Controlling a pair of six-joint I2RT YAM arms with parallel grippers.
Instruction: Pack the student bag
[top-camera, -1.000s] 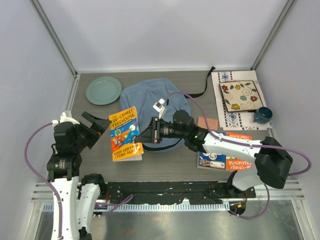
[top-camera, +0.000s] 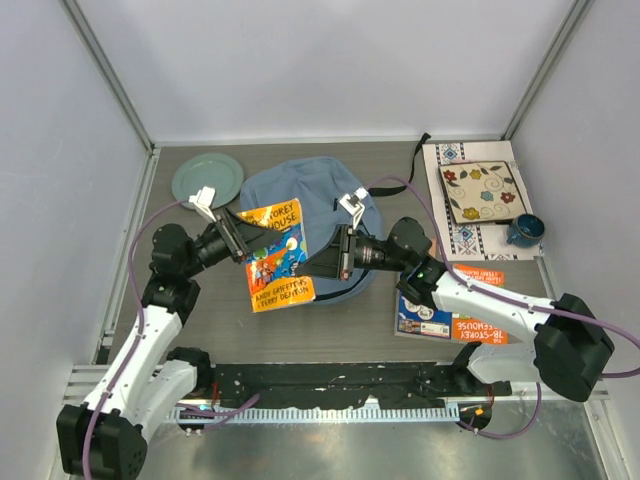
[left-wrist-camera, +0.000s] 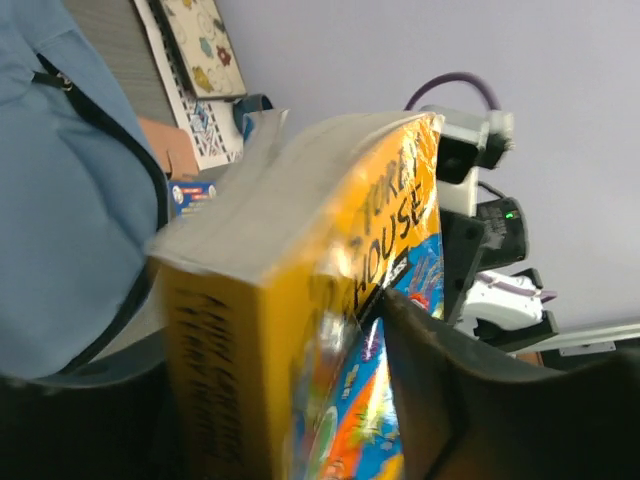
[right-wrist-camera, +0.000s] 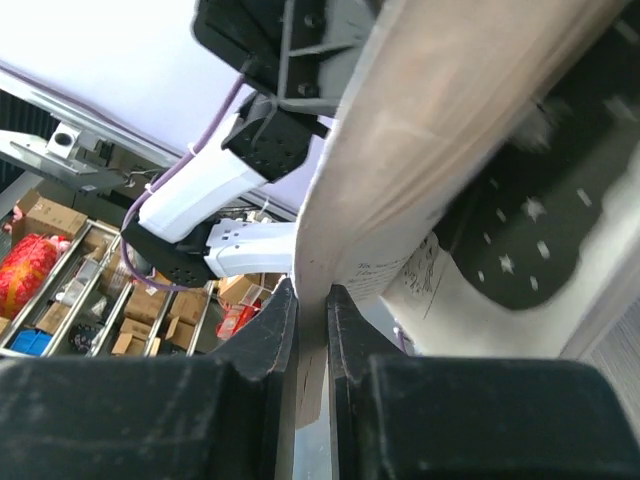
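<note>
An orange and blue book (top-camera: 277, 285) is held up in front of the blue bag (top-camera: 300, 180), which lies on the table. My right gripper (top-camera: 303, 268) is shut on the book's edge; in the right wrist view its fingertips (right-wrist-camera: 345, 305) pinch the cover and pages, some of which hang spread apart. At the book's other side is my left gripper (top-camera: 268, 238), partly open around the upper corner. The left wrist view has the thick book (left-wrist-camera: 225, 370) between the blurred fingers; firm contact on both sides cannot be made out. A black zip edges the bag (left-wrist-camera: 70, 200).
More books (top-camera: 475, 328) lie at the table's front right, partly under the right arm. A patterned mat (top-camera: 465, 240) at the back right bears a floral case (top-camera: 484, 191) and a blue mug (top-camera: 525, 230). A green plate (top-camera: 208, 181) sits at the back left.
My left gripper has come right, from beside the book to around its upper corner. The right gripper has carried the book rightward and slightly up, and the loosely hanging pages have swung out of top view.
</note>
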